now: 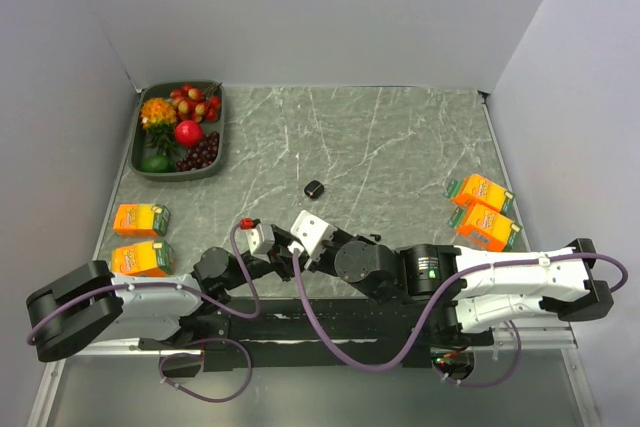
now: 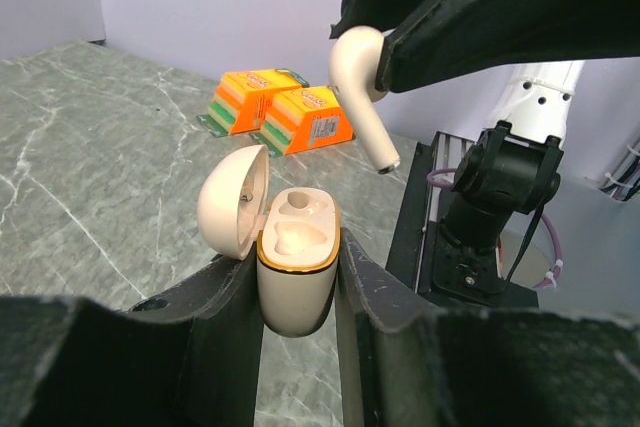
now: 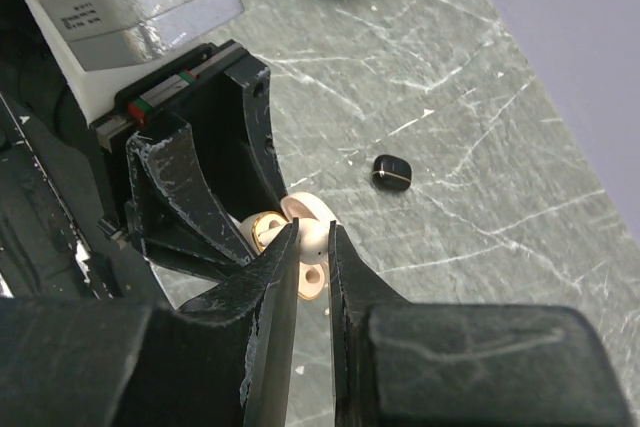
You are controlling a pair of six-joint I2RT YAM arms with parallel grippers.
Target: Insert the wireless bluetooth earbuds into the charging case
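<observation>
In the left wrist view, the white charging case [image 2: 297, 307] stands upright with its lid [image 2: 222, 205] swung open to the left. My left gripper is shut on it, and its two wells look empty. A white earbud [image 2: 362, 82] hangs stem down above and to the right of the case. My right gripper holds that earbud by its head between the fingertips. In the right wrist view the earbud overlaps part of the case [image 3: 262, 230], and the open lid [image 3: 308, 207] shows behind it. From the top, both grippers meet near the table's front edge, hiding the case.
A small black case [image 1: 314, 189] lies on the marble table behind the grippers. A fruit tray [image 1: 180, 176] stands at back left. Orange boxes [image 1: 141, 219] sit at left, more orange boxes [image 1: 481, 192] at right. The table's back middle is free.
</observation>
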